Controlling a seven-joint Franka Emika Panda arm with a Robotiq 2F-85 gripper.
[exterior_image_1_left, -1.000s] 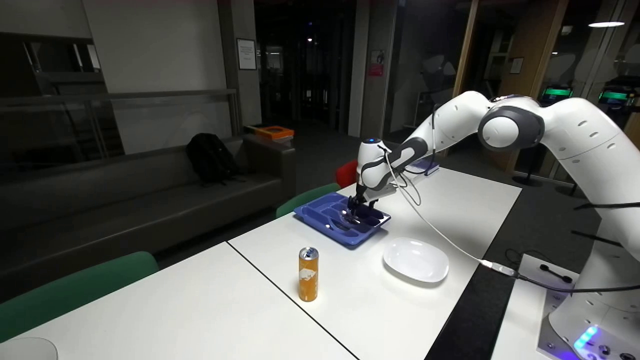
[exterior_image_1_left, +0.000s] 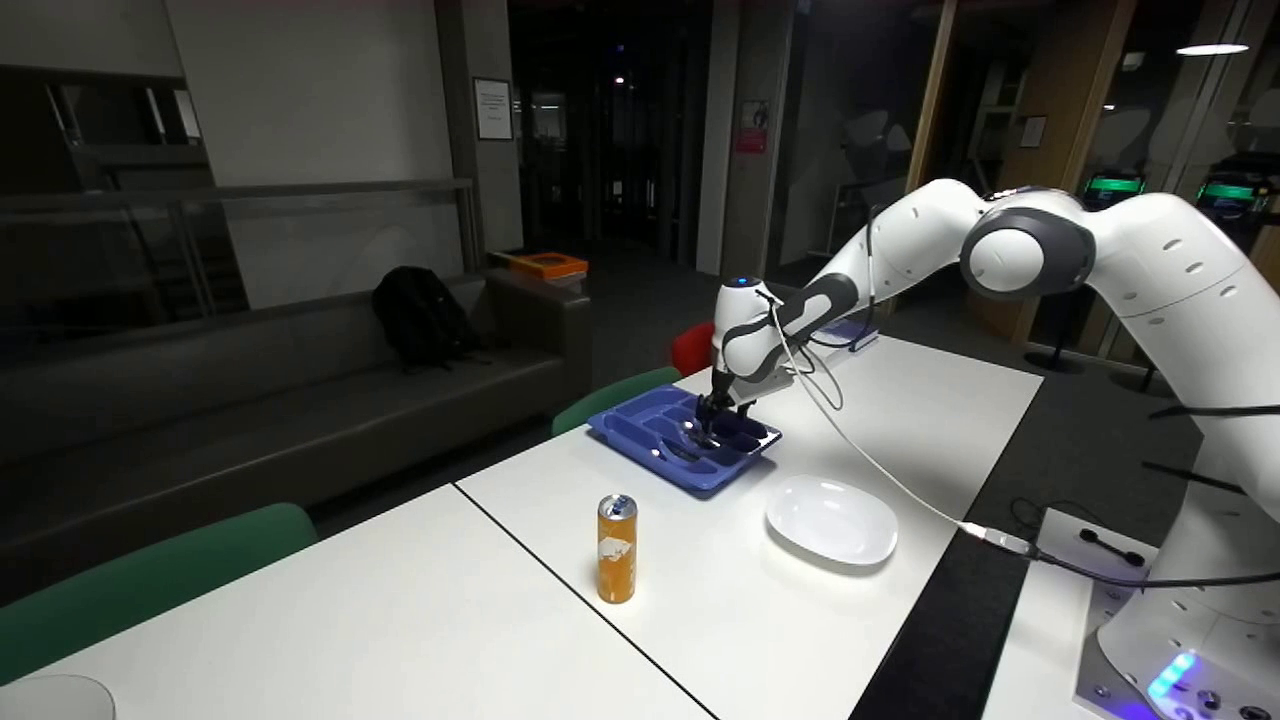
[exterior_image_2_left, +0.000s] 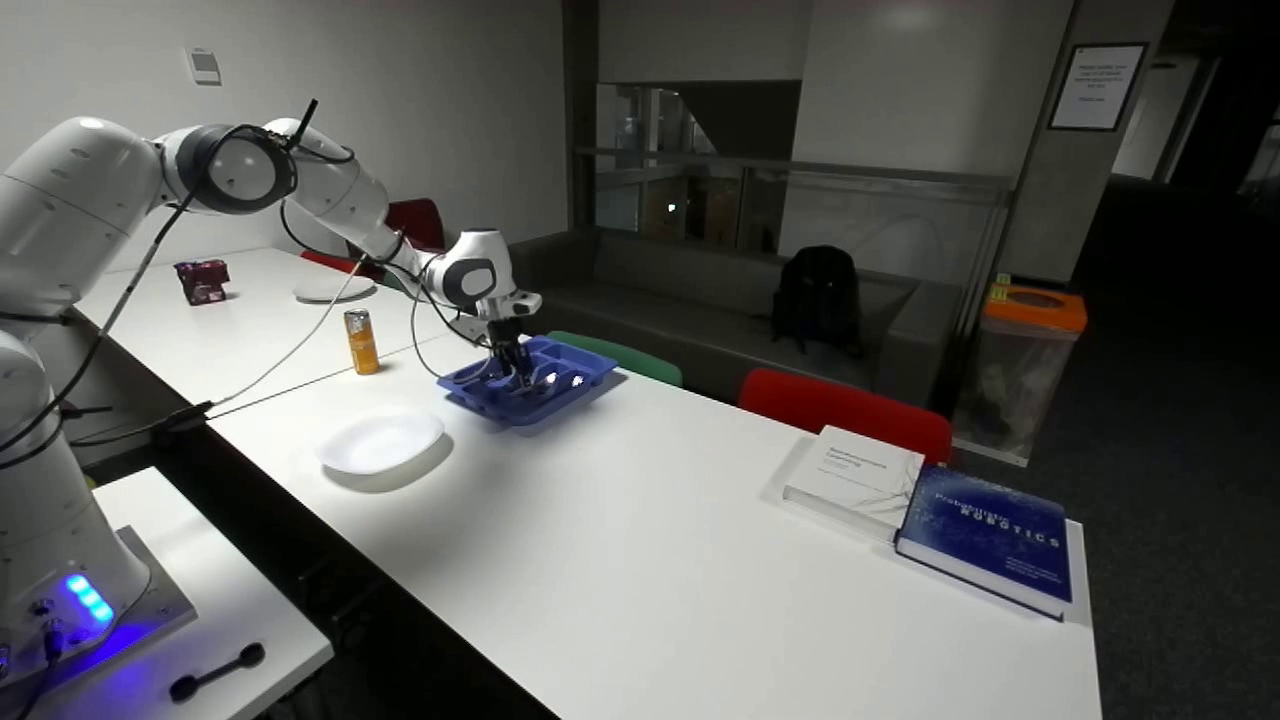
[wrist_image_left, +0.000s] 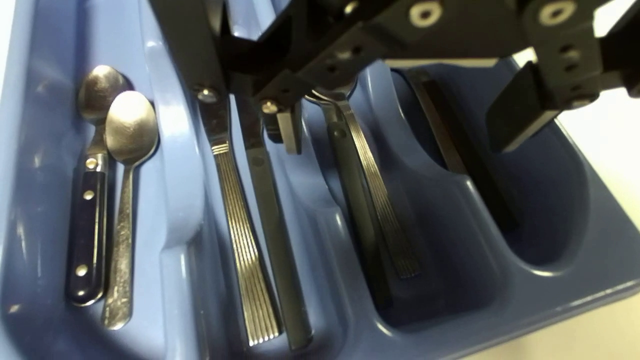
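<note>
My gripper is open, low over the blue cutlery tray (exterior_image_1_left: 654, 454), with its fingers spread wide and nothing held. In the wrist view, one fingertip (wrist_image_left: 292, 130) is above the divider beside the knives, and the other fingertip (wrist_image_left: 520, 111) is over the right-hand compartment. Two spoons (wrist_image_left: 131, 127) lie in the left compartment. Beside them are a ribbed metal knife (wrist_image_left: 244, 252) and a dark-handled knife (wrist_image_left: 276, 246). Between the fingers run a ribbed handle (wrist_image_left: 381, 192) and a dark handle (wrist_image_left: 354, 186), their upper ends partly hidden by the gripper. A long dark utensil (wrist_image_left: 447, 132) occupies the right compartment.
On the table near the tray are a white dish (exterior_image_1_left: 831, 518) and an orange can (exterior_image_1_left: 617, 550). Two books (exterior_image_2_left: 986, 518) lie at the right-hand end of the table in exterior view 2. Wide bare tabletop (exterior_image_2_left: 672, 540) separates them from the tray. A white cable hangs from the arm.
The arm has shifted only very slightly, and the gripper is still at the tray. Tray, can and dish are where they were.
</note>
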